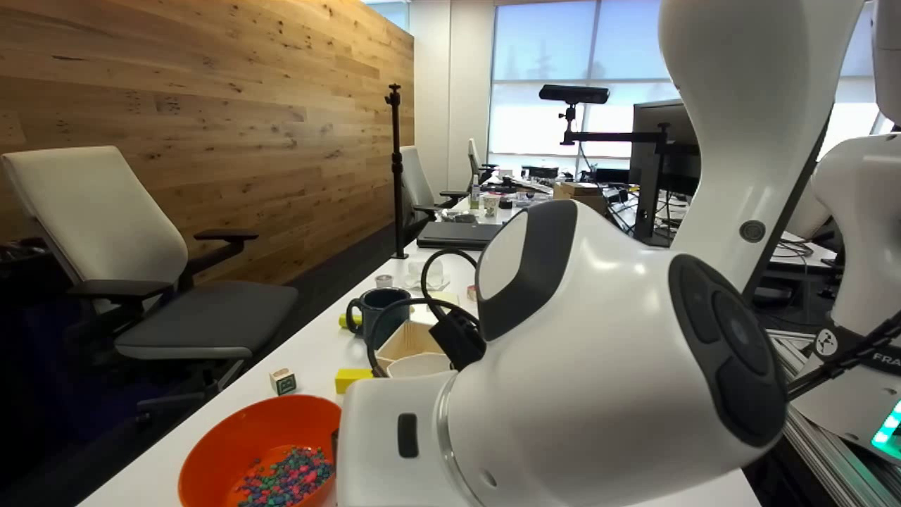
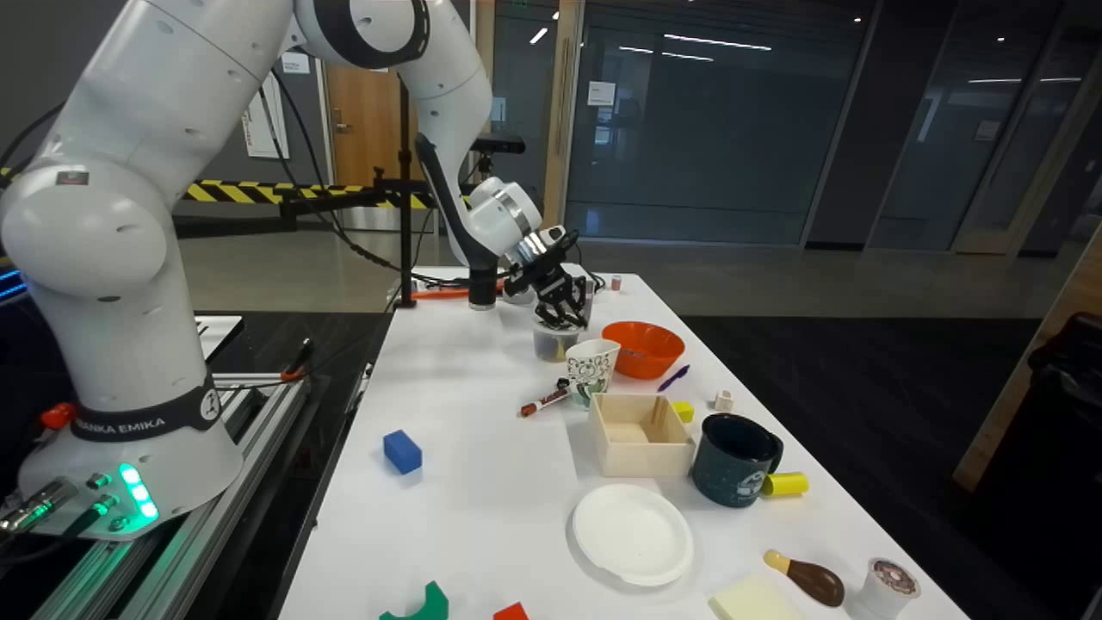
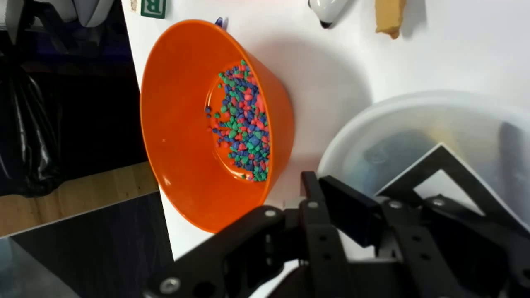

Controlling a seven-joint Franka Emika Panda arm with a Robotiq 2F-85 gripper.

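Note:
A translucent round container (image 3: pixel 343 134) fills the lower right of the wrist view, with a dark piece bearing a white patch across its opening. My gripper is shut on the container's near rim. In exterior view 2 the gripper (image 2: pixel 563 319) points down at this container (image 2: pixel 555 343), near the table's far end. An orange bowl (image 3: pixel 171 124) stands just beside it, holding many small blue, green and pink pebbles (image 3: pixel 246 119). Whether the container's base touches the table is hard to tell. The arm hides both gripper and container in exterior view 1.
Close by stand a patterned white cup (image 2: pixel 591 363), a wooden box (image 2: pixel 642 455) and a dark mug (image 2: pixel 731 460). A marker (image 2: pixel 544 402) lies beside the cup. A blue block (image 2: pixel 403 451) sits alone on the left, with free table around it.

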